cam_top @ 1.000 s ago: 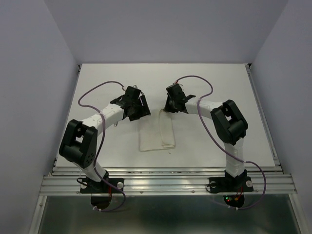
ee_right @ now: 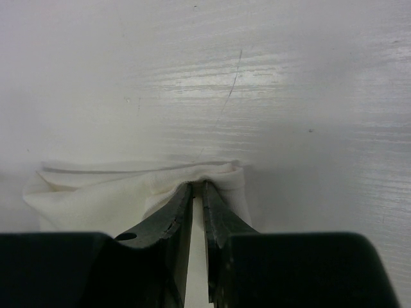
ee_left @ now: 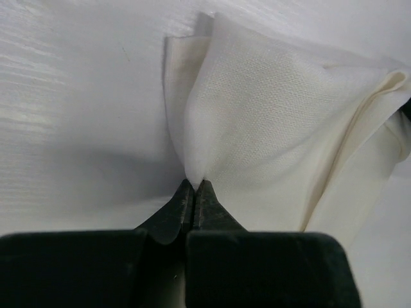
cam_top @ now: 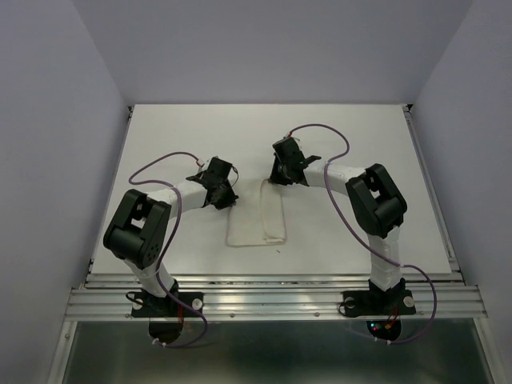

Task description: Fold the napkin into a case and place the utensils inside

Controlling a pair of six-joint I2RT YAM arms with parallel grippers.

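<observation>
The cream napkin (cam_top: 248,224) lies partly folded in the middle of the table, with a long folded flap along its right side. My left gripper (cam_top: 232,200) is shut on the napkin's left edge near the far corner; in the left wrist view the pinched cloth (ee_left: 199,141) rises between its fingertips. My right gripper (cam_top: 274,178) is at the far right corner, its fingertips (ee_right: 215,205) narrowly apart at the creased cloth (ee_right: 103,205). Whether cloth is held between them is unclear.
The white table (cam_top: 360,128) is clear behind and in front of the napkin. Both arms reach in from the near edge on either side. No utensils can be made out clearly.
My left gripper has moved down and toward the near side onto the napkin's left edge and shut on it. The right arm has stayed in place.
</observation>
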